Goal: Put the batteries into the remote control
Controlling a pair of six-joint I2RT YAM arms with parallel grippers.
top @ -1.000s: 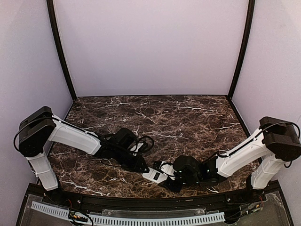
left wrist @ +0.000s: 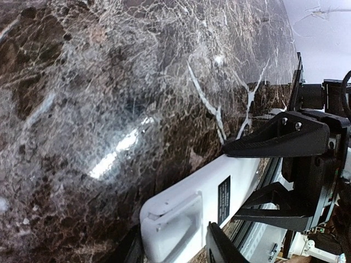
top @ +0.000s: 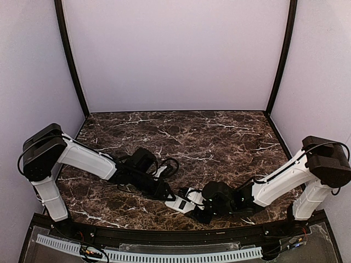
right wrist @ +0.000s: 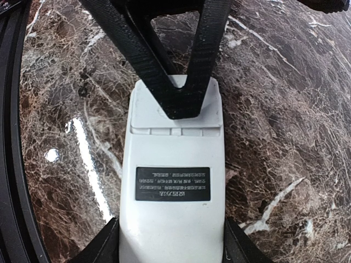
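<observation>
The white remote control (top: 179, 204) lies back-side up near the table's front edge, its black label (right wrist: 172, 183) visible. My right gripper is shut on the remote's body. My left gripper is part open at the other end, over the battery cover (right wrist: 142, 115); in the right wrist view its black fingertips rest at that cover, and in the left wrist view they straddle the remote's end. I see no loose batteries in these views.
The dark marble table (top: 181, 137) is clear behind both arms. The black front edge rail (top: 137, 234) runs close below the remote, with walls at the back and sides.
My left arm has shifted very slightly at the remote's end. The right arm and the remote look unchanged.
</observation>
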